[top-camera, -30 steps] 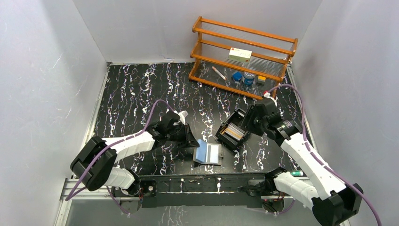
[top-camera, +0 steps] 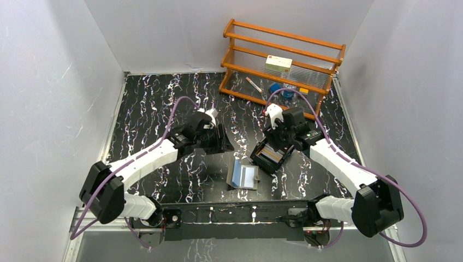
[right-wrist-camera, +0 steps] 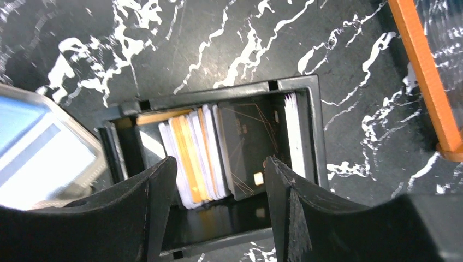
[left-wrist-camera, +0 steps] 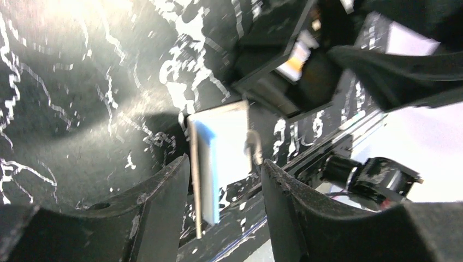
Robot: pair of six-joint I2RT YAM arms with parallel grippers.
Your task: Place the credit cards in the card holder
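The card holder lies open at the front middle of the table, with a bluish clear leaf standing partly raised. Above and behind it hovers my left gripper, open, its fingers apart and empty. To the holder's right is a black box with several cards on edge, white and orange-yellow, plus a white stack at the other end. My right gripper is open above this box, with no card between its fingers. In the top view it covers the box's back part.
A wooden rack stands at the back right, holding a pale green box and small items. My right arm is close to the rack's front. The table's left and back-left areas are clear.
My left gripper has drawn back from the holder's left edge, and the leaf now looks narrower from above. The right gripper has swung left from the box's right side to over it.
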